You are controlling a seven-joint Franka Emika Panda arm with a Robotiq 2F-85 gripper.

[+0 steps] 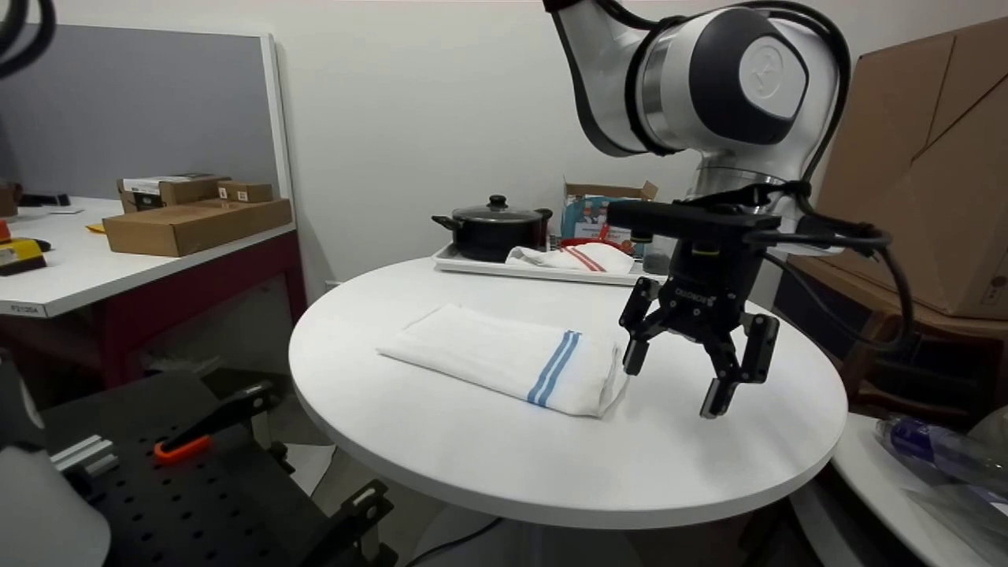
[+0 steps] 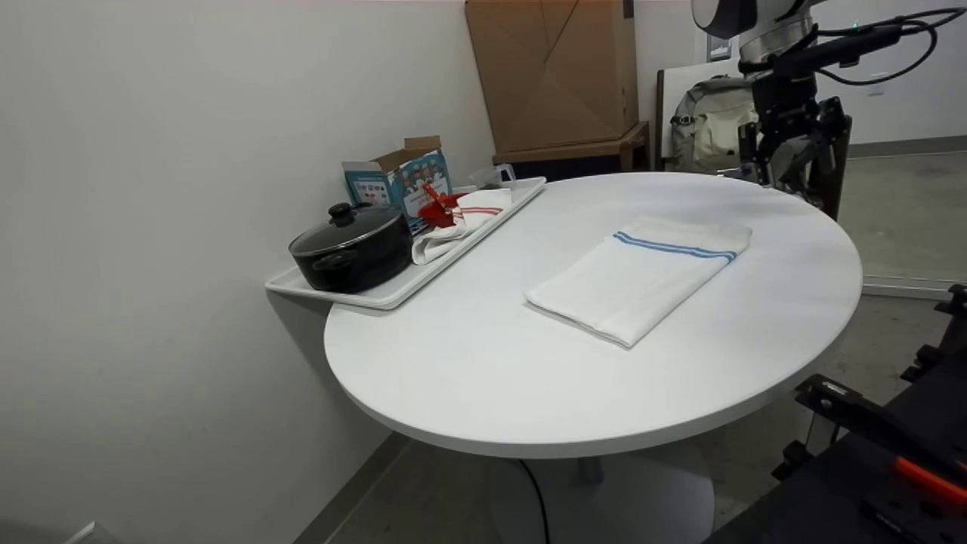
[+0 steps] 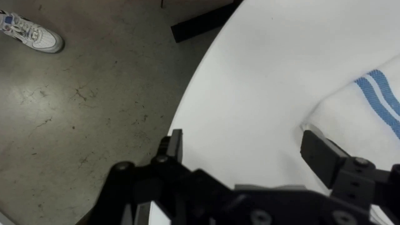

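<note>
A white towel with two blue stripes [image 1: 491, 354] lies folded flat on the round white table [image 1: 453, 449]. Its striped end faces my gripper [image 1: 672, 386], whose fingers point down and stand wide open over the table to the right of the towel. In the wrist view the gap between the fingertips shows only bare tabletop, and the right finger [image 3: 322, 157] overlaps the towel's corner [image 3: 318, 123]. Whether that finger touches the cloth I cannot tell. The far exterior view has the gripper [image 2: 770, 172] at the table's back right edge.
Along the wall, a white tray [image 2: 399, 295] bears a black lidded pot [image 2: 353, 249], a red-striped cloth [image 2: 467, 222], a red item and a blue box [image 2: 372, 186]. The table's front and left are clear. A shoe [image 3: 37, 35] shows on the floor beside the table.
</note>
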